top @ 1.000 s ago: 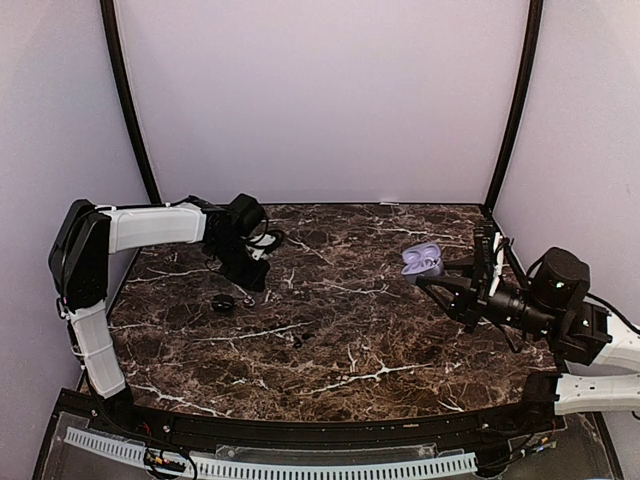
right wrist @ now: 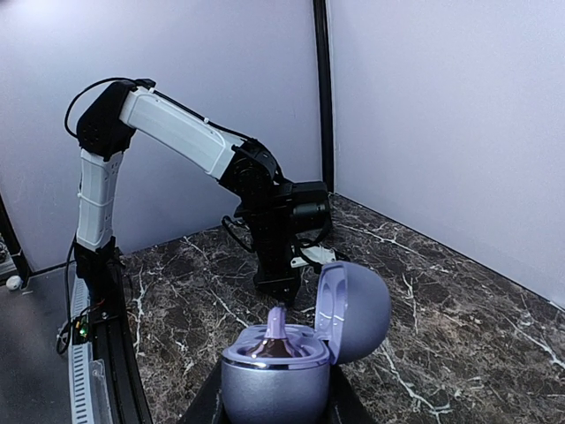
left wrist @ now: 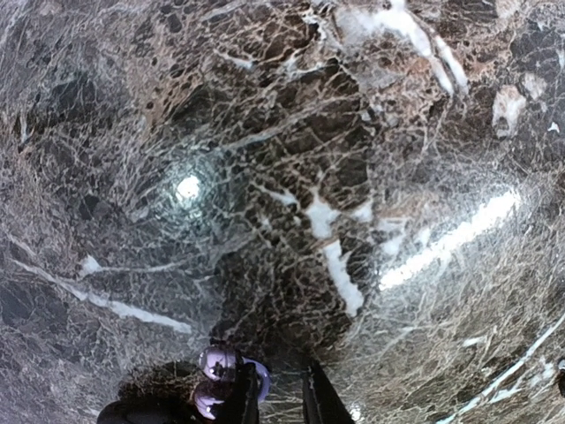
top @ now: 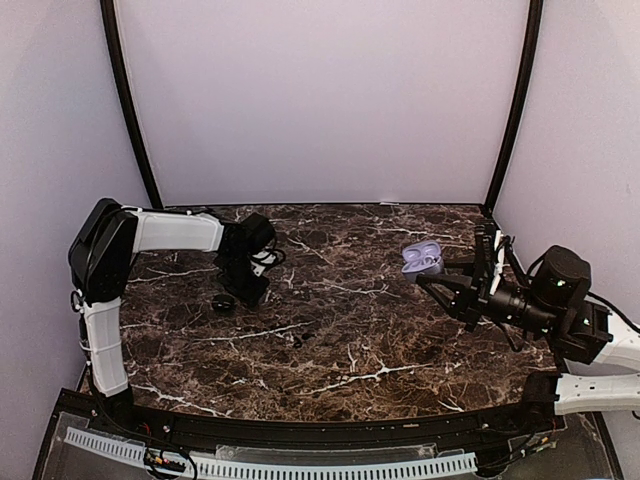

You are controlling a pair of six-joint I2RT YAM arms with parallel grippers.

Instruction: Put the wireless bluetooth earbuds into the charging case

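Observation:
In the right wrist view my right gripper is shut on the lilac charging case (right wrist: 275, 389), which is upright with its lid (right wrist: 362, 309) swung open. A narrow lilac piece (right wrist: 276, 323) rises from the case; I cannot tell whether it is a seated earbud. Low over the table at left is my left gripper. Its fingers (left wrist: 320, 399) show a narrow gap with nothing visible between them. Shiny purple earbud parts (left wrist: 221, 362) appear left of that gap, partly behind one finger; contact cannot be told.
A small round black object (top: 223, 302) lies on the dark marble table beside the left gripper. Small dark bits (top: 298, 341) lie near the table's middle left. Between the two arms the tabletop (top: 340, 310) is otherwise clear, and white walls enclose the sides and back.
The left arm has shifted to the right and its hand sits slightly lower in the top view. My right arm and the case have stayed still.

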